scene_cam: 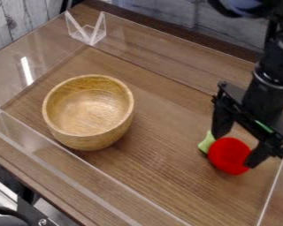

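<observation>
My black gripper [239, 132] is on the right of the view, its fingers angled down over a red round object [229, 157]. A small light green object [205, 143] lies just left of the red one, partly hidden. Whether the fingers are open or shut, or touch the red object, I cannot tell.
A wooden bowl [91, 110] sits on the left of the wooden table [144, 190]. The table's back left corner has a clear plastic V-shaped object [85, 26]. The middle and front of the table are clear.
</observation>
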